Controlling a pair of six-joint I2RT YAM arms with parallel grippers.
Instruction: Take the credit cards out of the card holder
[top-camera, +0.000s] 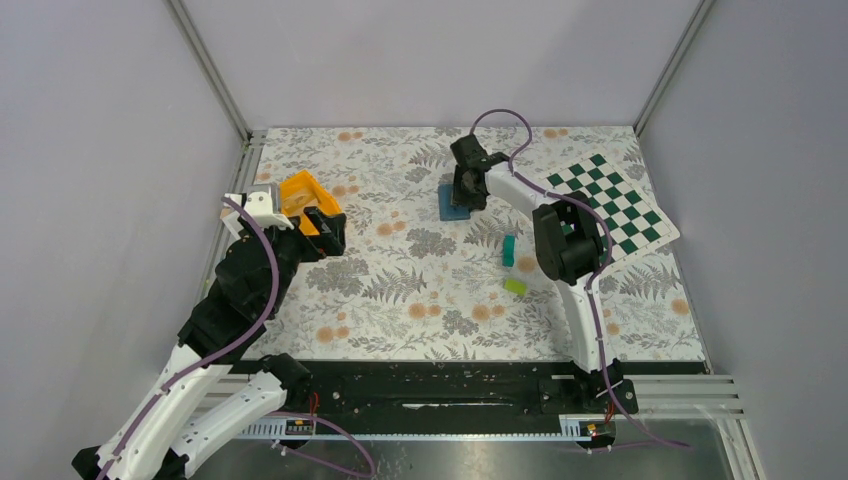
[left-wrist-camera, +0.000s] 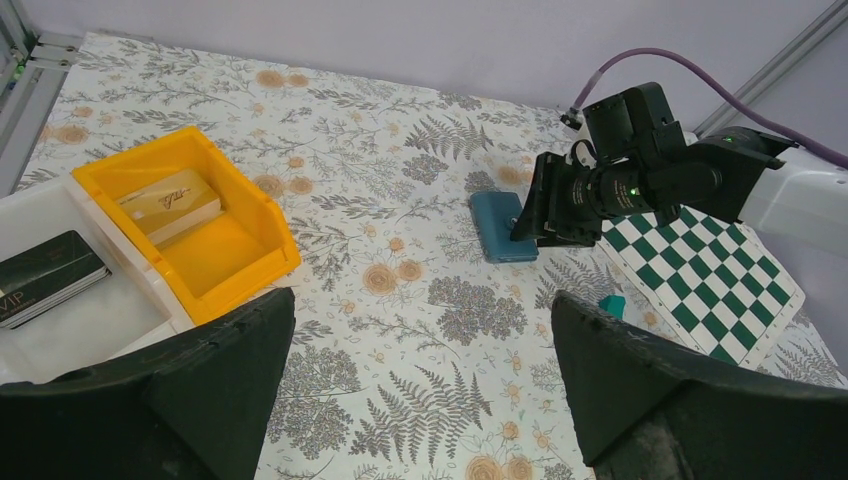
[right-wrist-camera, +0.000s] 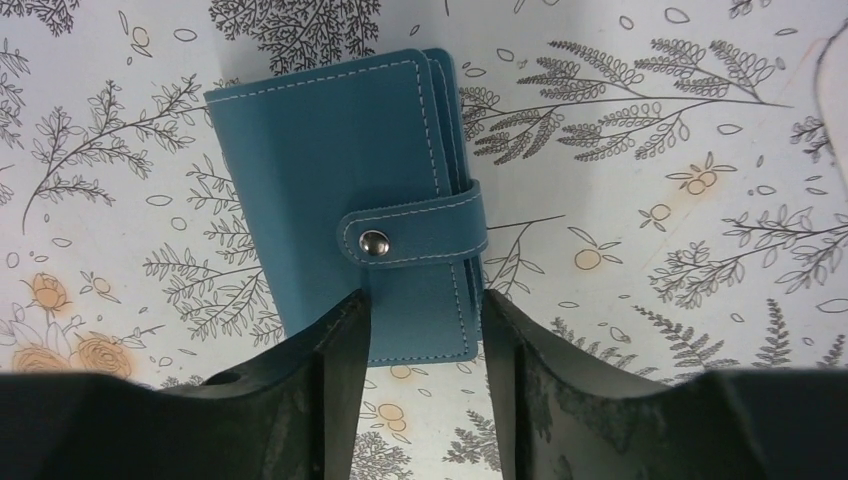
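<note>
The blue card holder (right-wrist-camera: 330, 150) lies flat on the patterned cloth, its strap (right-wrist-camera: 425, 228) snapped across by a metal button. No card shows outside it. Over its near part, in the right wrist view, hover the fingertips of my right gripper, part open with a gap between them. From the top, the right gripper (top-camera: 465, 195) covers the holder's right side, leaving the left part of the card holder (top-camera: 447, 205) visible. Away at the left stands my left gripper, its fingers wide apart and empty; the holder (left-wrist-camera: 490, 225) is beyond it.
An orange bin (left-wrist-camera: 235, 275) holding a yellowish box and a white bin (left-wrist-camera: 120, 330) holding a dark VIP box stand at the left. A checkered board (top-camera: 615, 210) lies at the right. Teal (top-camera: 508, 250) and lime (top-camera: 515, 286) blocks sit nearer the front. Mid-left cloth is clear.
</note>
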